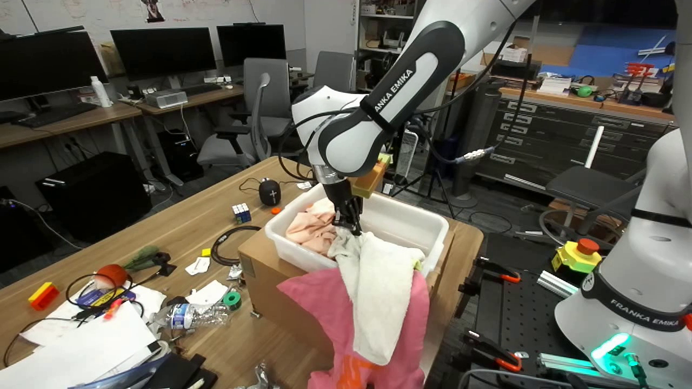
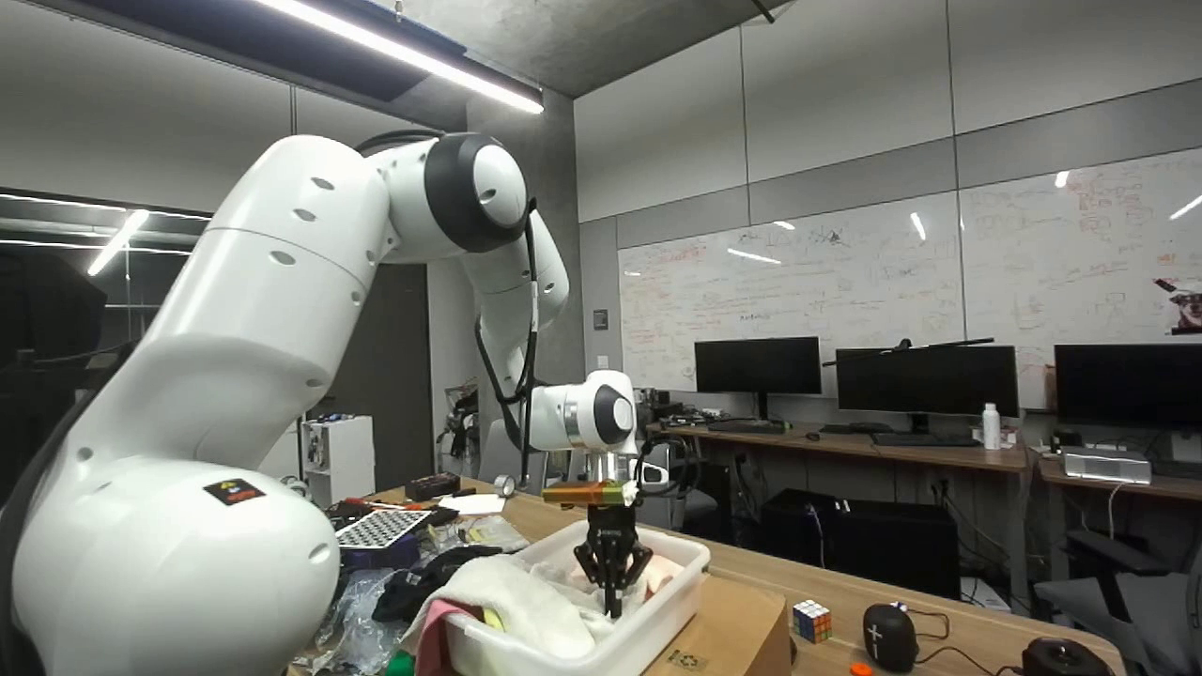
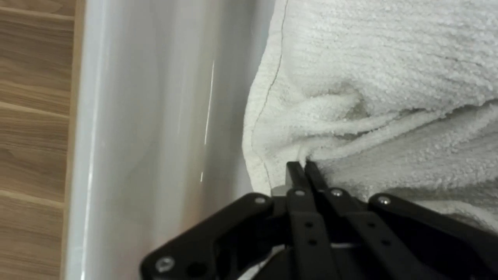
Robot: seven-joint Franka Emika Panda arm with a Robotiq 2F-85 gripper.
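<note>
A white towel [image 3: 397, 56] fills the right of the wrist view, bunched at its greyish fold. My gripper is shut on the towel, a pinch of cloth caught between its fingertips. In the first exterior view the same towel [image 1: 386, 292] hangs over the near rim of a white plastic bin [image 1: 436, 228], with the gripper [image 1: 355, 228] down inside the bin at the cloth's inner end. The second exterior view has the gripper [image 2: 611, 608] low in the bin, its tips close against the fabric.
Peach cloth [image 1: 311, 228] lies in the bin's left end; pink cloth [image 1: 318, 295] drapes over the front. The bin rests on a cardboard box [image 1: 279, 285]. A Rubik's cube [image 1: 241, 213], black speaker [image 1: 270, 192] and plastic bottle [image 1: 191, 315] stand or lie on the table.
</note>
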